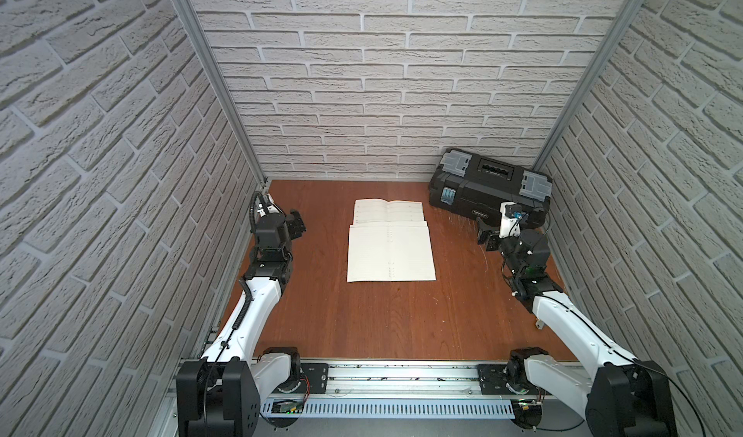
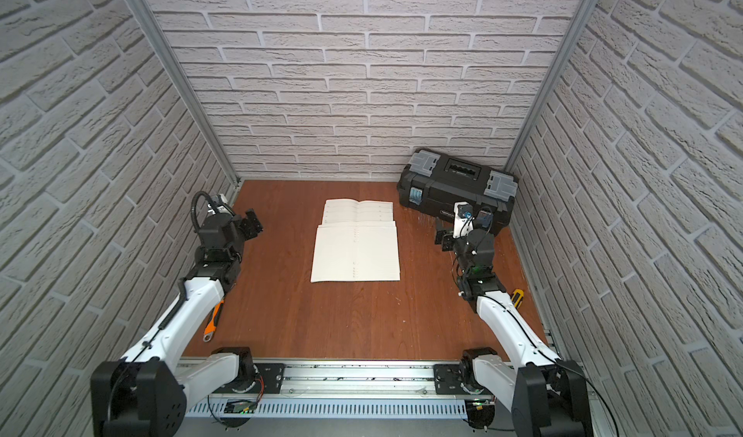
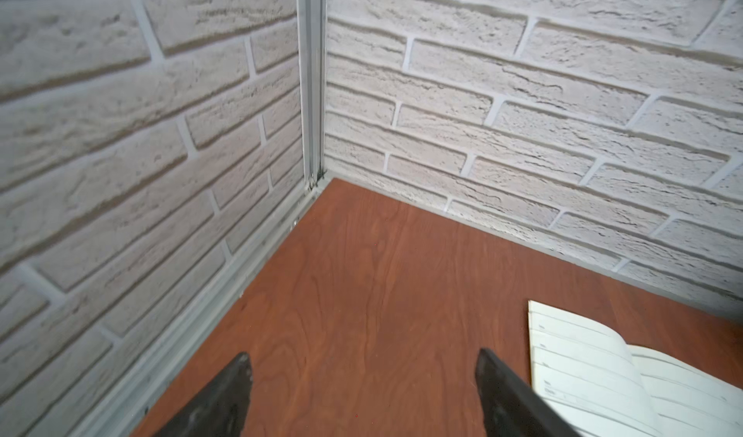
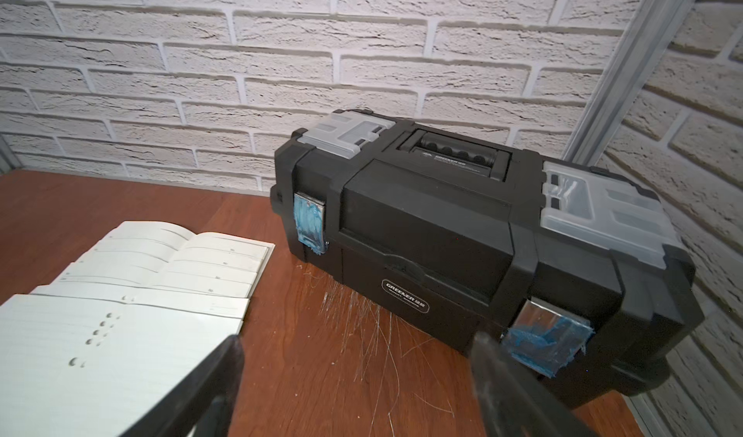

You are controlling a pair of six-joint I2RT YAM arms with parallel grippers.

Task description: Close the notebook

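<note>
An open notebook [image 1: 391, 255] lies flat mid-table, with another open book [image 2: 357, 211] partly visible behind it. My left gripper [image 1: 295, 224] is raised over the table's left side, clear of the books, its blurred fingers spread with nothing between them. On the right, my other gripper [image 1: 487, 234] hangs in front of the toolbox, right of the notebook, also open and empty.
A black toolbox [image 1: 489, 181] fills the back right. An orange-handled tool [image 2: 213, 321] lies near the left edge, a yellow tool [image 2: 517, 297] at the right. Table [image 1: 391, 321] is clear in front of the notebook.
</note>
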